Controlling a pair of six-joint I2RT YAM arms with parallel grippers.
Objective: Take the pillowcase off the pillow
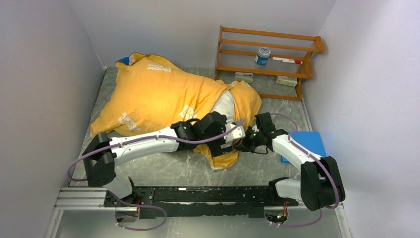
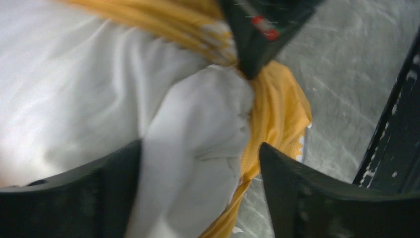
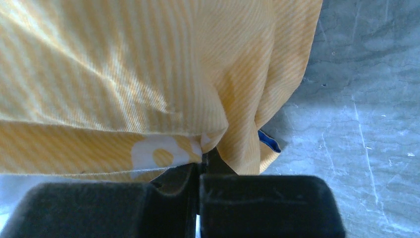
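A yellow pillowcase (image 1: 168,94) with white lettering covers most of the pillow, its end bunched near the table's middle. White pillow (image 1: 224,105) shows through the opening, and a bulging fold of it (image 2: 198,124) stands out in the left wrist view. My left gripper is open around that fold, fingers (image 2: 297,193) well apart; this view is blurred. In the right wrist view my right gripper is shut on the pillowcase's hem, which stretches leftward from its tips. The left gripper hides part of the opening in the top view.
Behind the pillow is a wooden rack (image 1: 267,69) carrying a blue-lidded jar (image 1: 262,55) and markers. A blue box (image 1: 309,144) sits beside the right arm. Bare grey tabletop (image 1: 168,168) lies along the front.
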